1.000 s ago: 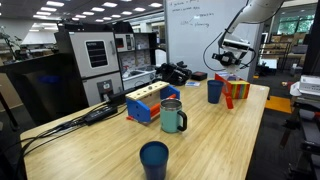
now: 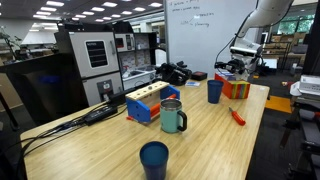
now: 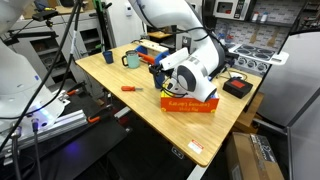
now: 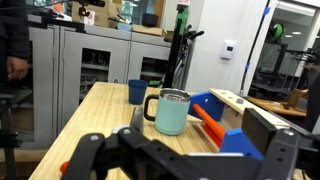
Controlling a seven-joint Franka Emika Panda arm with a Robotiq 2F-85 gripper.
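Observation:
My gripper is open, and nothing shows between its dark fingers in the wrist view. In exterior view 2 the white arm [image 3: 195, 72] bends over an open red box [image 3: 190, 104] with some yellow on it. The same box [image 2: 238, 90] stands at the far end of the table in exterior view 1, with the arm above it. What the box holds is hard to tell. Ahead of the fingers in the wrist view stand a teal mug [image 4: 171, 112] and a dark blue cup [image 4: 136, 92].
A red-handled tool [image 2: 238, 117] lies near the table edge. The wooden rack with blue ends [image 2: 152, 98] stands behind the teal mug [image 2: 173, 117]. Another blue cup [image 2: 154, 160] is at the near end. Bare tabletop [image 2: 205, 145] lies along the front.
In exterior view 1 the arm has come lower and closer to the red box. The red piece upright at the box's left side a second ago no longer stands out there. The cups and mug have not moved.

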